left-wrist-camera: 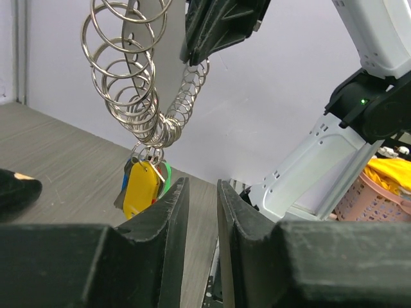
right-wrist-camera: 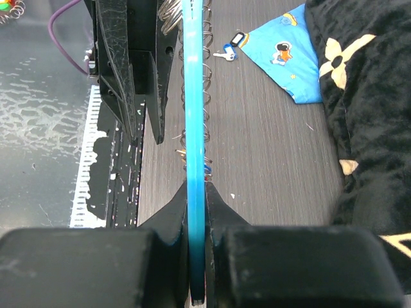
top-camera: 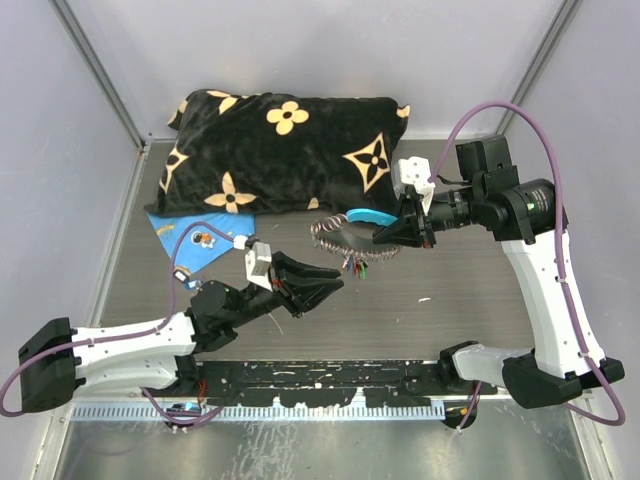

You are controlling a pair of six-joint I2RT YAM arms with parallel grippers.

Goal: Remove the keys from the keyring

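My right gripper [top-camera: 418,228] is shut on a light-blue strap [right-wrist-camera: 194,115] attached to a silver spiral coil, held up above the table. At the coil's low point in the left wrist view [left-wrist-camera: 160,128] hangs a small ring [left-wrist-camera: 150,154] with keys, a yellow one [left-wrist-camera: 141,189] in front and green and blue ones behind. My left gripper [top-camera: 332,278] is open just below and beside the keys, its fingertips near them, with nothing between them.
A dark patterned cushion [top-camera: 280,160] fills the back of the grey table [top-camera: 460,290]. A blue cloth [top-camera: 190,250] lies at the left with small items [right-wrist-camera: 228,52] by it. The middle foreground is clear.
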